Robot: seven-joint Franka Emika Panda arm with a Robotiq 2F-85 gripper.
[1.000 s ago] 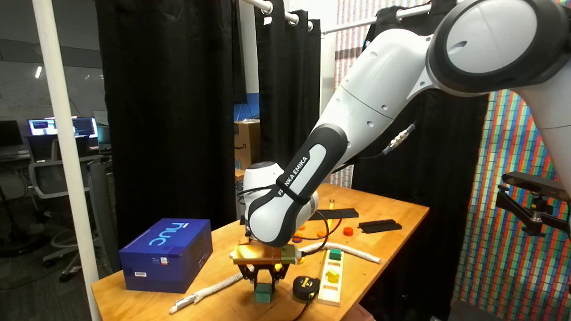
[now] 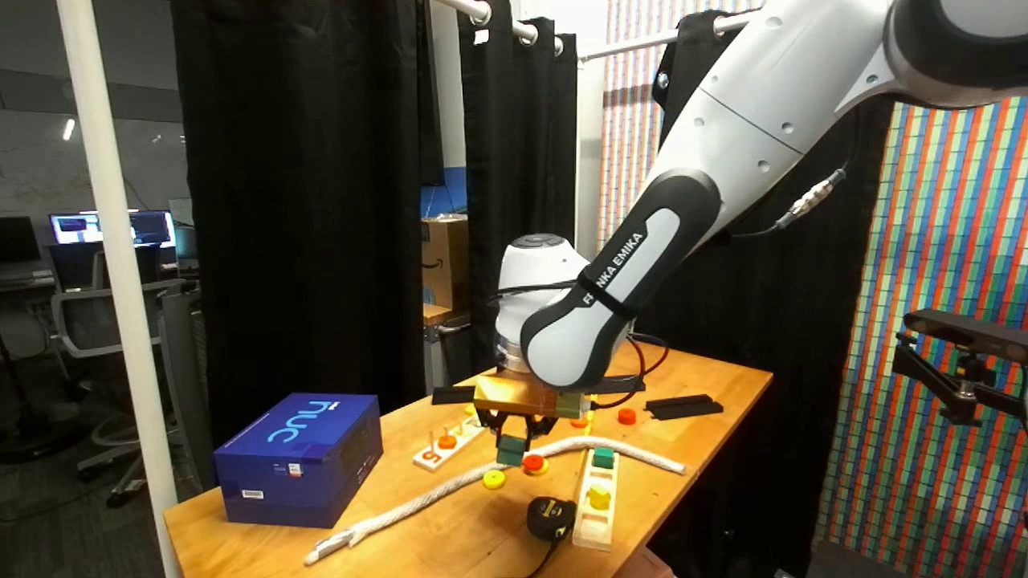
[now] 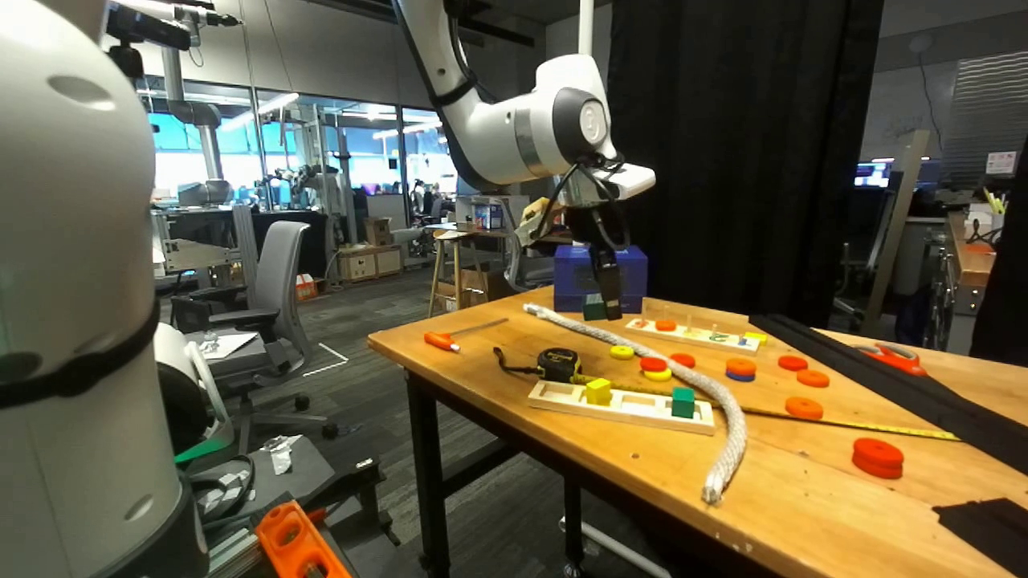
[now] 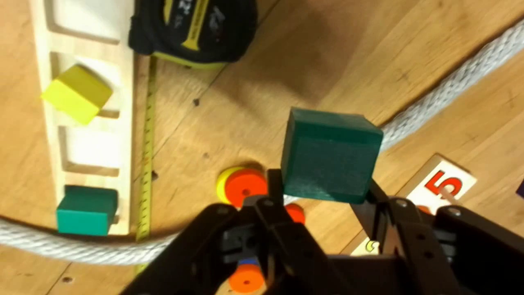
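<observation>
My gripper is shut on a dark green block (image 4: 330, 152), which hangs clear above the table in the wrist view. In exterior view 1 the held block (image 2: 511, 449) appears over the middle of the table, left of a pale wooden tray (image 2: 581, 528). That tray (image 4: 125, 147) has a row of square compartments. A yellow block (image 4: 78, 93) sits askew in one of them, and a second green block (image 4: 87, 210) occupies the end compartment. Between these two blocks lies an empty compartment.
Beside the tray lies a black tape measure (image 3: 559, 364), its yellow tape pulled out. A white rope (image 3: 718, 395) curves across the table among coloured discs (image 3: 877, 457). A numbered peg board (image 3: 694, 335) and a blue box (image 2: 299, 457) stand farther off.
My gripper has risen and moved toward the right and back in exterior view 1, carrying the green block along. The tray, its blocks and the tape measure look unmoved.
</observation>
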